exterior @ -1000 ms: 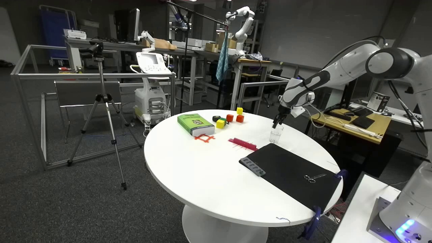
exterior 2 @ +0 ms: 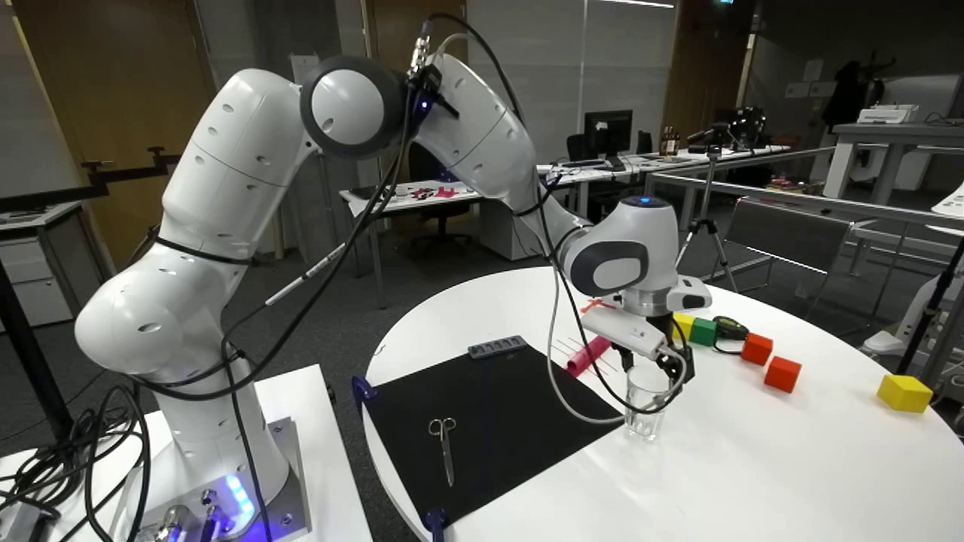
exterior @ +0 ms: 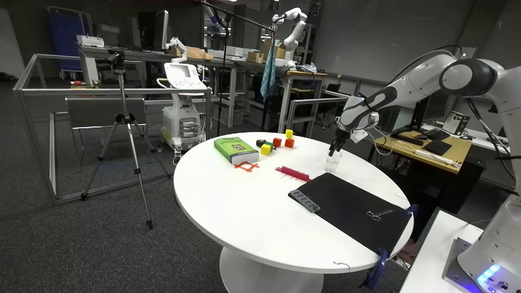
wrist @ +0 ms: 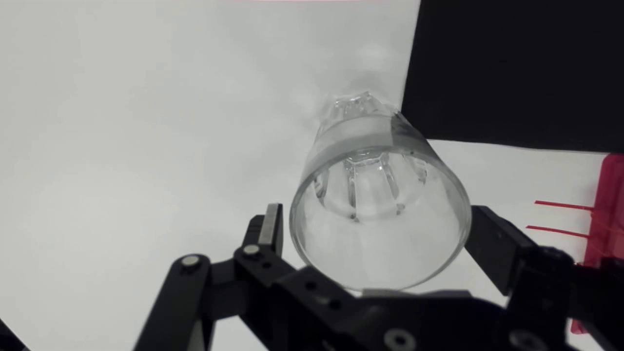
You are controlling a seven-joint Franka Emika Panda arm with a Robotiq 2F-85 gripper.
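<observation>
A clear drinking glass (wrist: 365, 134) stands upright on the white table, close to a corner of the black mat. My gripper is open at the glass's rim, with one finger (wrist: 270, 228) on the left and the other on the right. A gap shows between the left finger and the glass; whether the right one touches cannot be told. In the second exterior view, the gripper's dark fingers overlap the top of the glass (exterior 2: 643, 420). The first exterior view has the glass (exterior: 332, 165) below the fingertips.
The black mat (exterior: 351, 205) holds scissors (exterior: 379, 214) and a grey strip (exterior: 304, 200). Near the glass lies a red holder (exterior: 294, 173) with thin sticks. Red cubes (exterior 2: 782, 374), yellow cubes (exterior 2: 904, 393) and a green book (exterior: 236, 149) are farther off. A cable (exterior 2: 587, 420) loops beside the glass.
The arm has shifted only very slightly, its gripper a touch lower at the glass. The glass and the other objects stand where they were.
</observation>
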